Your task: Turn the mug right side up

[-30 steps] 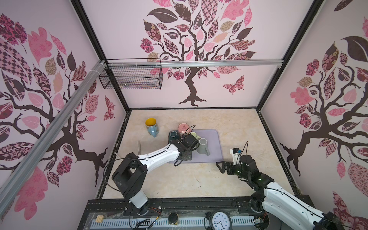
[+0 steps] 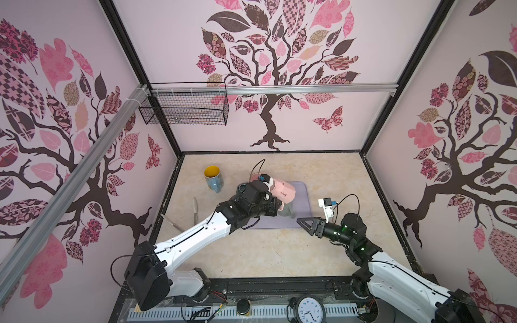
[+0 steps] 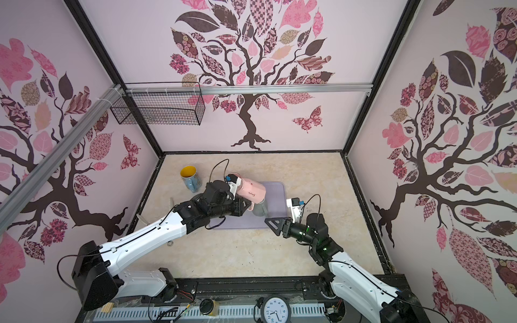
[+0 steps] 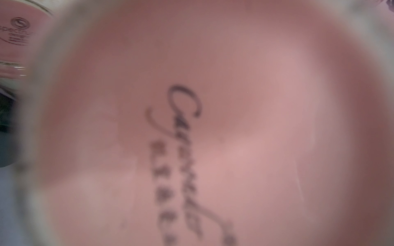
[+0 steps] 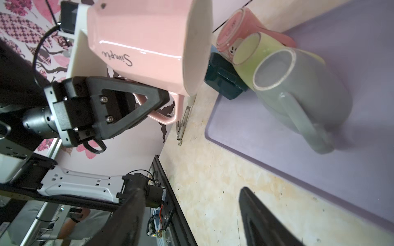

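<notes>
A pink mug (image 5: 139, 45) hangs in the air on its side, mouth toward the right, with the word on its wall upside down. My left gripper (image 2: 275, 201) is shut on this mug; one finger (image 5: 131, 102) shows against its wall near the handle. Its pink base (image 4: 246, 123) fills the left wrist view and hides those fingers there. To the right, my right gripper stands open, its fingers apart over bare table and nothing between them. Below the held mug, a grey mug (image 5: 303, 88) rests bottom up on the lavender tray (image 5: 246, 135).
Bottom up beside the grey mug are a green mug (image 5: 254, 55) and another pink mug (image 5: 234, 30). A dark teal mug (image 5: 227, 78) sits near them. An upright blue mug (image 2: 213, 180) stands back left. Free table lies to the right and in front of the tray.
My left gripper has risen from the tray, bringing the pink mug up and tipping it onto its side. My right gripper has shifted slightly left.
</notes>
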